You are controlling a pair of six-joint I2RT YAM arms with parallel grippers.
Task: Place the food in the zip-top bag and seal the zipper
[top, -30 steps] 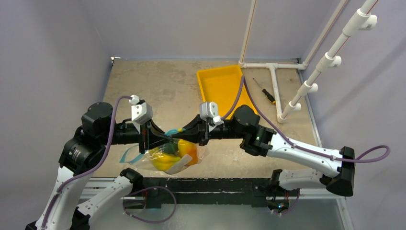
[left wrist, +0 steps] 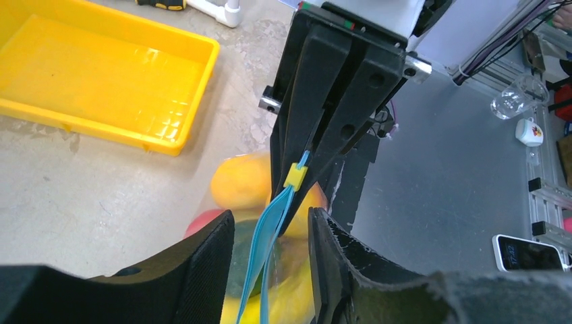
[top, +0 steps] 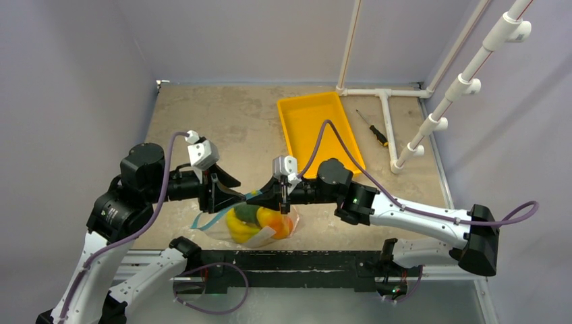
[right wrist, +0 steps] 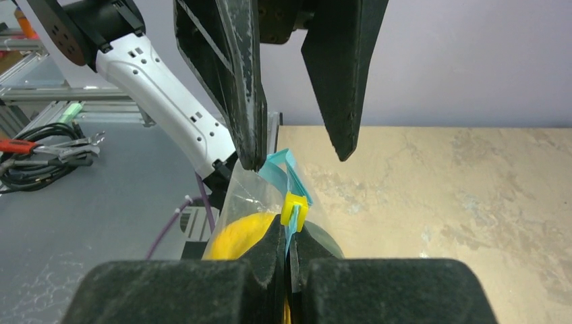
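The clear bag holds yellow, green and orange food (top: 273, 221), with a reddish round piece (left wrist: 204, 221) also visible in the left wrist view. A blue zip strip (top: 217, 217) edges the bag's mouth and carries a yellow slider (right wrist: 294, 210) near one end. My right gripper is shut on the strip's end, the slider just beyond its fingertips. Facing it, my left gripper stands open, its fingers apart on either side of the blue strip. In the left wrist view the strip's two edges look separated past the slider.
A yellow tray (top: 289, 128) stands empty behind the right arm. Beside it lie a screwdriver (top: 375, 131) and a white pipe frame (top: 390, 125). The table's left and back areas are otherwise bare. A dark edge (top: 297, 263) runs along the front.
The bag and its blue strip have shifted right and slightly toward the front. My right gripper has come forward a little with the strip's end. The left arm has moved only slightly.
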